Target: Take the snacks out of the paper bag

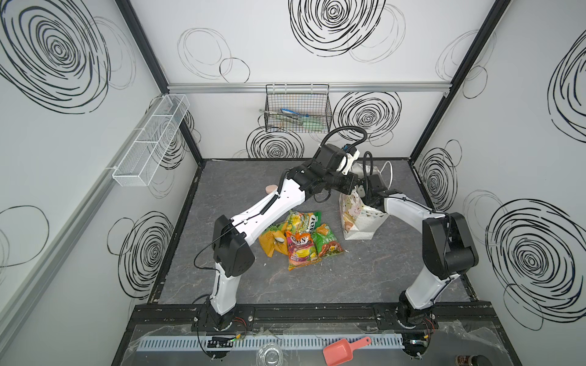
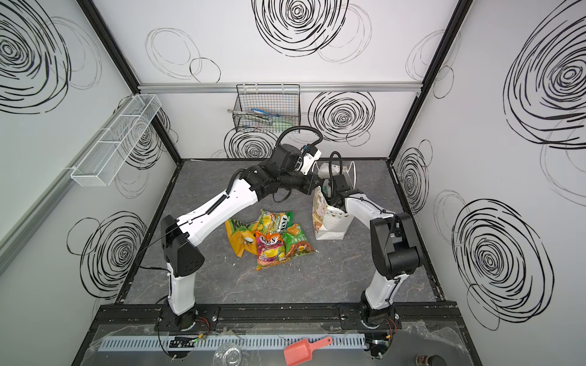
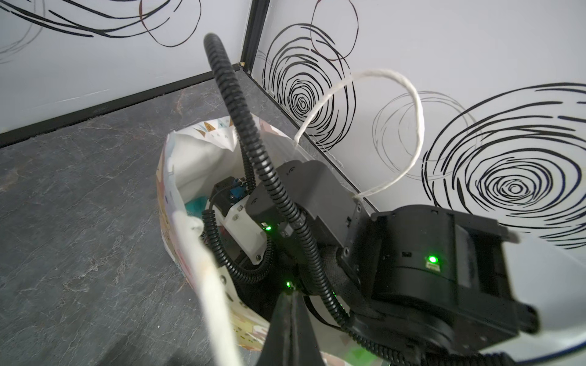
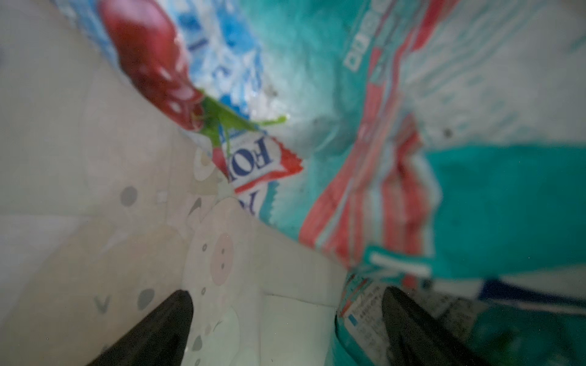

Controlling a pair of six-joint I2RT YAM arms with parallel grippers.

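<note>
The white paper bag [image 1: 364, 222] stands upright at the right of the table. My right gripper is down inside it, its fingers wide apart. Close above these fingers in the right wrist view is a teal packet with cherries [image 4: 329, 116]; more teal wrapping [image 4: 372, 326] lies lower, behind one finger. At the bag's near edge my left gripper is shut, and nothing shows between its fingers. Outside lie several snacks: an orange packet [image 1: 273, 241], a yellow one [image 1: 301, 220], a purple-orange one [image 1: 301, 249] and a green one [image 1: 327, 241].
A wire basket [image 1: 298, 103] hangs on the back wall, and a white rack [image 1: 150, 141] on the left wall. A small pink object [image 1: 271, 189] sits behind the left arm. The table's left and front are clear.
</note>
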